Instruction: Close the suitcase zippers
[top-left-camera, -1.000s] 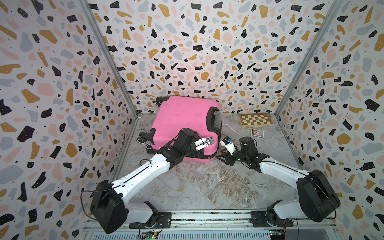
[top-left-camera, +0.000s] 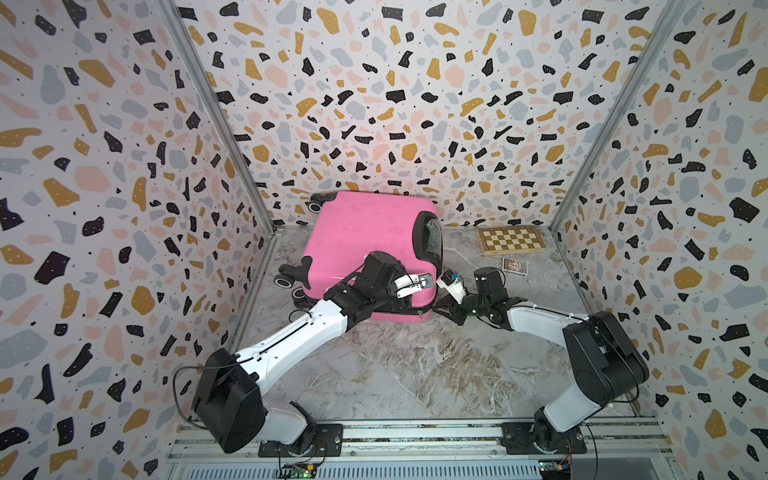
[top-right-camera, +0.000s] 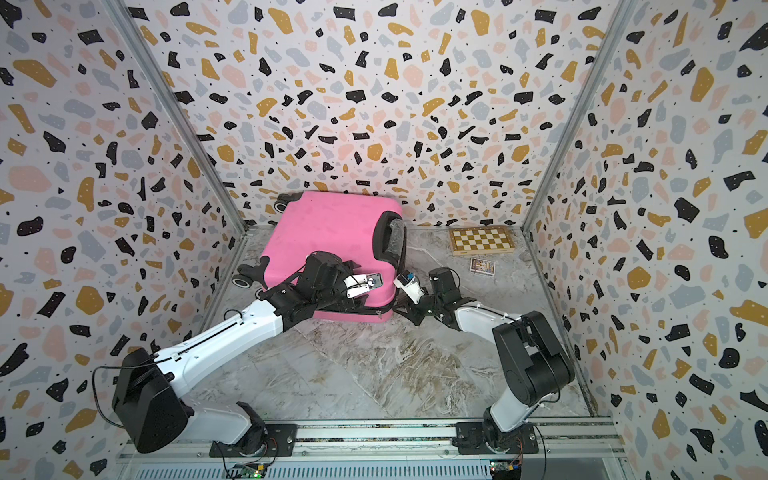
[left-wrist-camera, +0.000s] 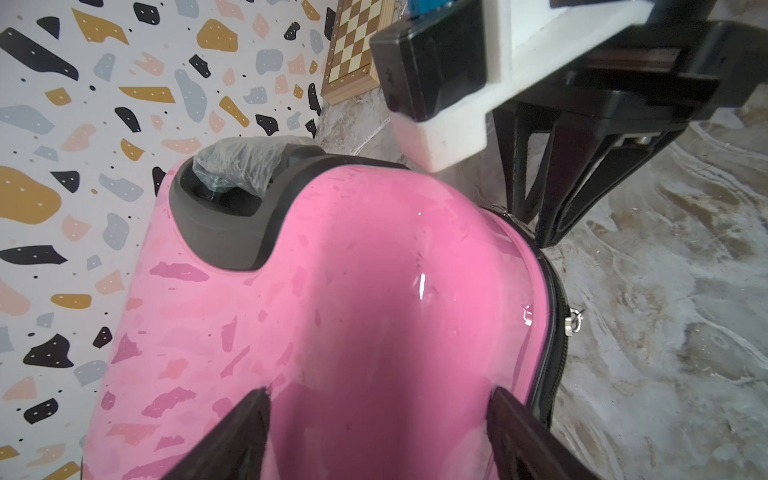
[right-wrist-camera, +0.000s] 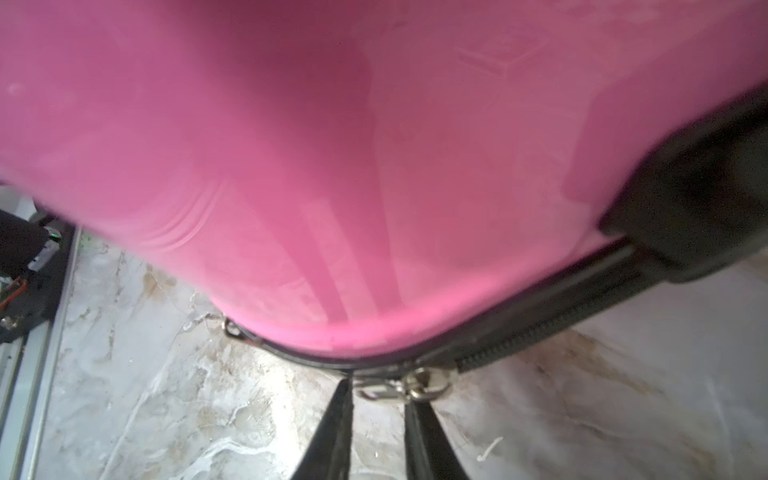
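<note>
The pink hard-shell suitcase (top-left-camera: 364, 232) lies flat on the table, a black zipper band running along its side. At its front corner, a metal zipper pull (right-wrist-camera: 404, 385) lies right at the tips of my right gripper, whose narrow fingers stand a little apart; a firm hold on it does not show. Another metal piece (right-wrist-camera: 232, 326) sits further left along the band. From the left wrist view, a silvery pull (left-wrist-camera: 573, 321) hangs on the band. My left gripper is open over the suitcase's front side, its fingers (left-wrist-camera: 232, 440) wide apart and blurred.
A chessboard (top-left-camera: 512, 239) and a small picture card (top-left-camera: 515, 265) lie at the back right. The dark handle recess (left-wrist-camera: 220, 209), partly covered in clear plastic, faces right. Both grippers are close together near the corner. Bare marble table (top-left-camera: 384, 376) stretches in front.
My right gripper has come down, back and slightly left, closer to the suitcase corner. The left arm has shifted slightly right and away from the front edge. The suitcase has barely shifted left.
</note>
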